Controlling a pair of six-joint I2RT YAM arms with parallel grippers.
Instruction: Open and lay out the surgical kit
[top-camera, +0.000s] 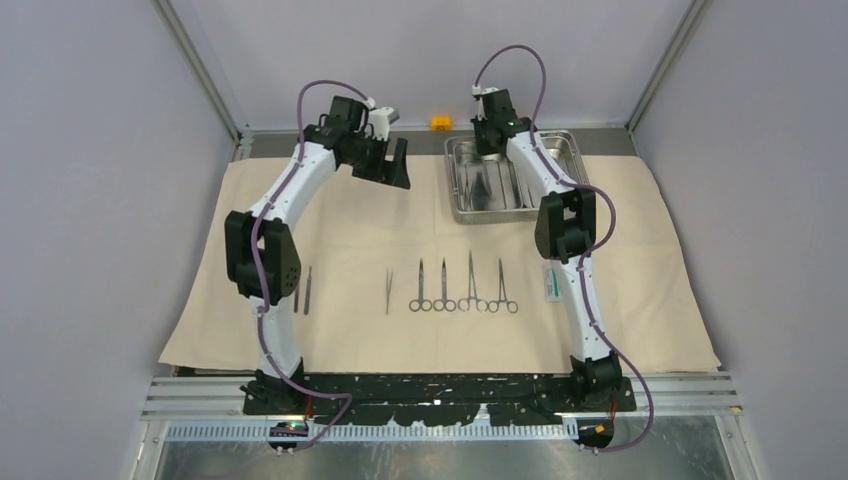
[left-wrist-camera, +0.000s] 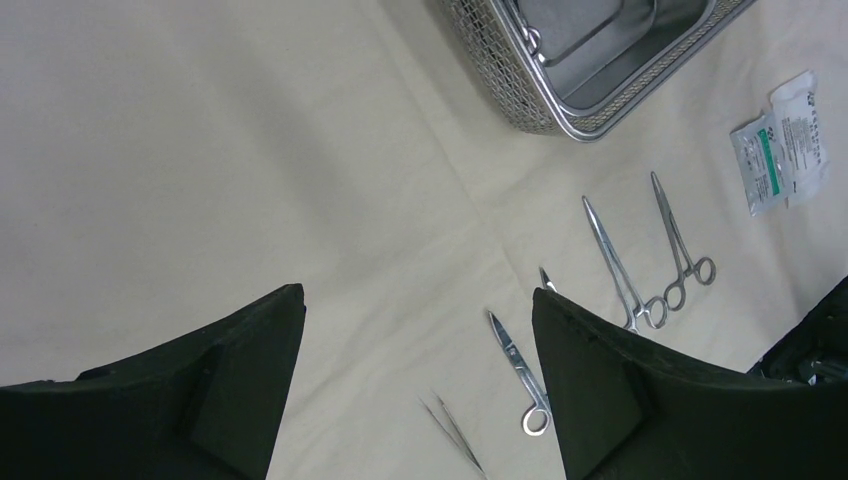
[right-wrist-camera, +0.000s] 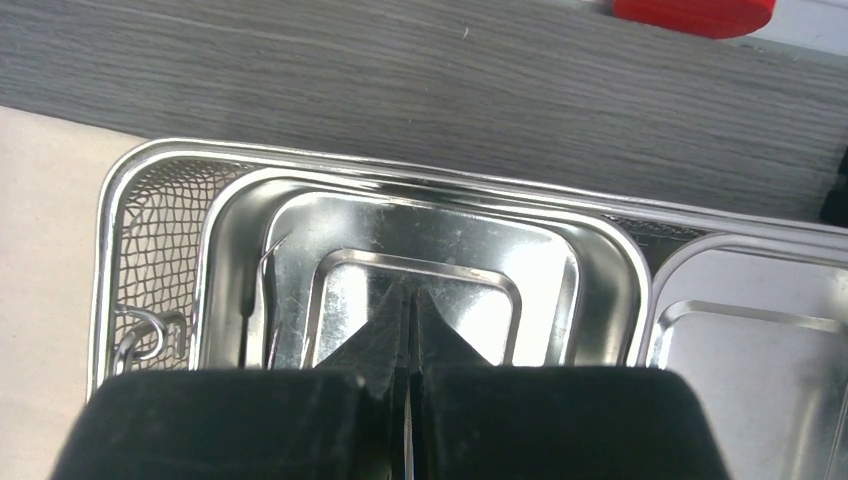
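My left gripper stands wide open above the cloth, left of the steel basket (top-camera: 452, 190), with nothing between its fingers. Over the inner tray (right-wrist-camera: 545, 245) in that basket, my right gripper is shut on a thin steel handle, held edge-on between its fingers. A thin steel instrument (right-wrist-camera: 264, 285) lies along the tray's left side in the right wrist view. On the cloth, tweezers (top-camera: 389, 290), two scissors (top-camera: 421, 285) and two clamps (top-camera: 472, 280) form a row. Farther left lie two slim handles (top-camera: 308, 290), one partly behind my left arm.
Two sealed packets (left-wrist-camera: 758, 165) rest right of the clamps, partly covered by my right arm in the top view. An orange block (top-camera: 441, 123) and a red object (right-wrist-camera: 690, 12) sit behind the cloth. Bare cloth (top-camera: 400, 220) lies left of the basket.
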